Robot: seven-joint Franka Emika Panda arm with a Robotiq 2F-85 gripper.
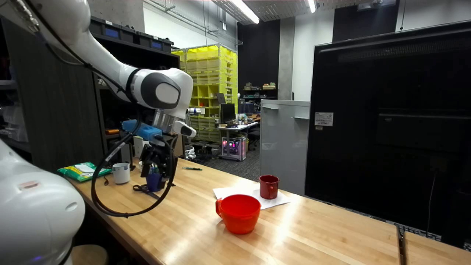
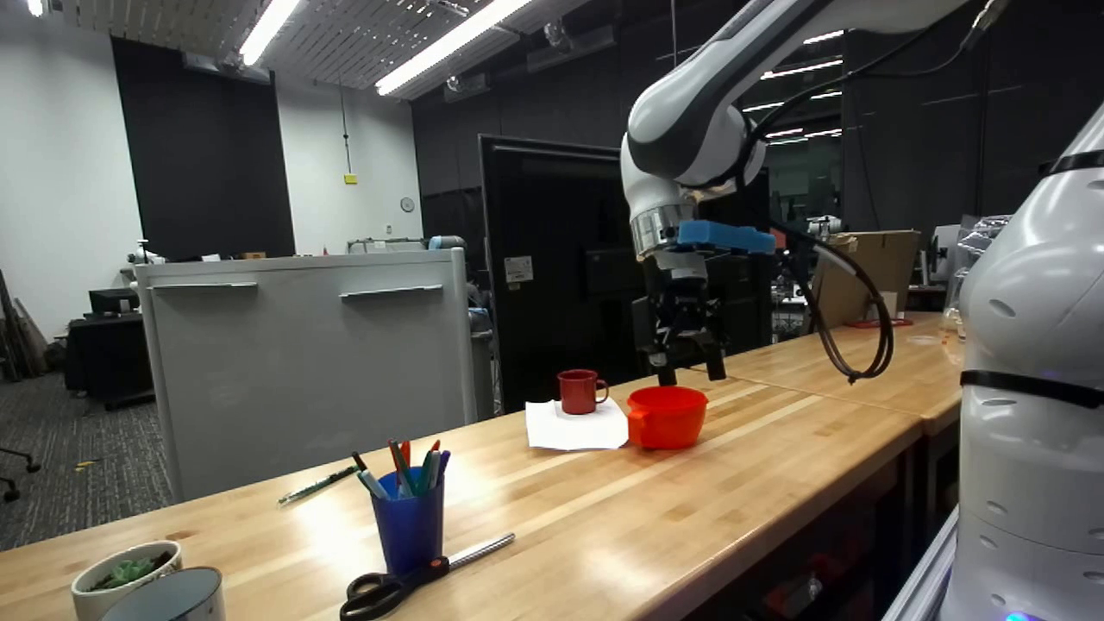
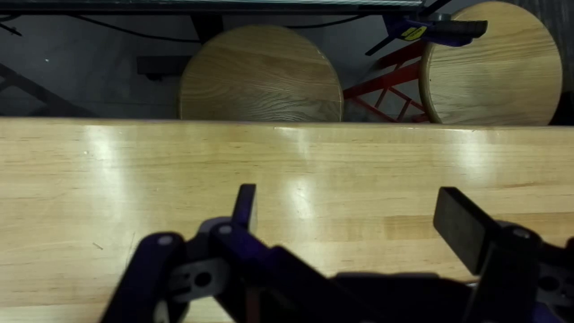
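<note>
My gripper hangs above the table with its two dark fingers spread wide, bare wood showing between them. In the second exterior view the gripper (image 2: 691,374) appears above and behind a bright red bowl-like cup (image 2: 668,419), which stands upright on the wood. A dark red mug (image 1: 269,187) stands upright on a sheet of white paper (image 1: 277,201), just beyond the bright red cup (image 1: 239,216). Neither red vessel shows in the wrist view.
A blue pen cup (image 2: 408,523), black scissors (image 2: 378,594), a white mug (image 1: 121,173) and a green packet (image 1: 80,172) occupy one end of the table. A pen (image 2: 316,485) lies near the far edge. Much of the middle wood is bare.
</note>
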